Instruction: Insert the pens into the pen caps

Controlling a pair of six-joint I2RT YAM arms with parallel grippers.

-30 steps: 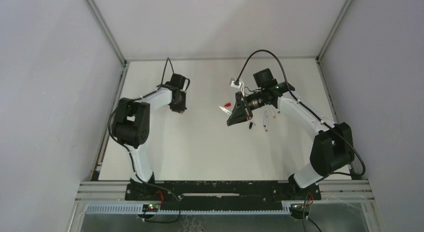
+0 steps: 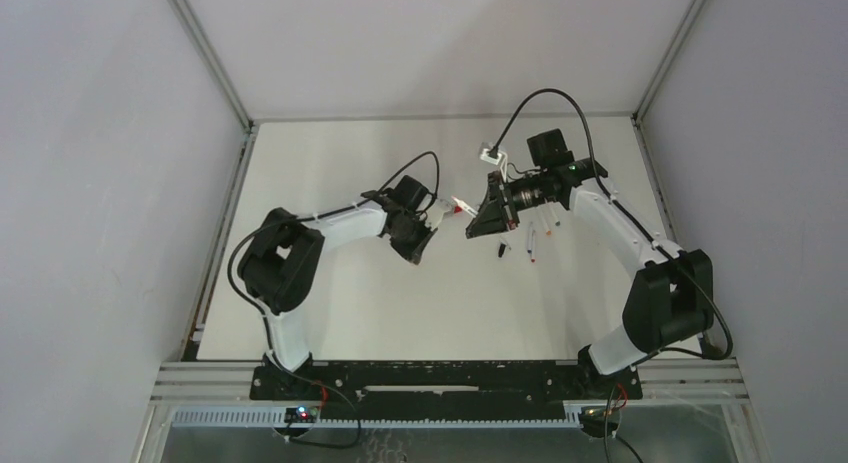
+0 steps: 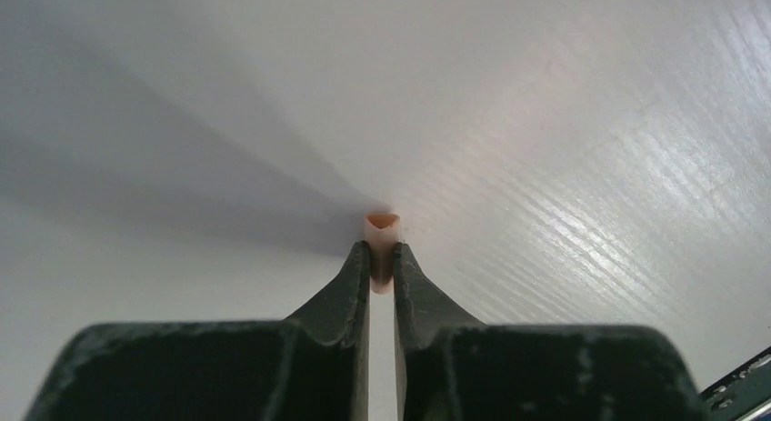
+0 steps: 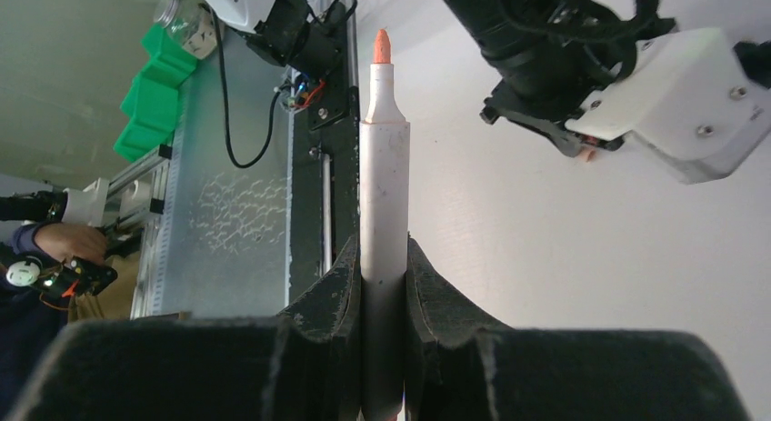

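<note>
My left gripper is shut on a small orange cap [image 3: 381, 227], its open end upward, over the white surface; in the top view this gripper [image 2: 420, 251] is left of centre. My right gripper is shut on a white marker [image 4: 384, 203] with its orange tip exposed, also seen in the top view [image 2: 466, 208] just right of the left gripper. Other pens and caps lie on the table right of centre, among them a blue pen [image 2: 531, 241] and a dark cap [image 2: 502, 250].
The white table [image 2: 310, 313] is clear at the front and left. A red piece [image 2: 457, 209] lies between the grippers. A dark rail [image 2: 510, 383] runs along the front edge.
My left gripper has moved right and a little toward the front, close to the right one. My right gripper has shifted slightly right and up in the top view, still holding the marker.
</note>
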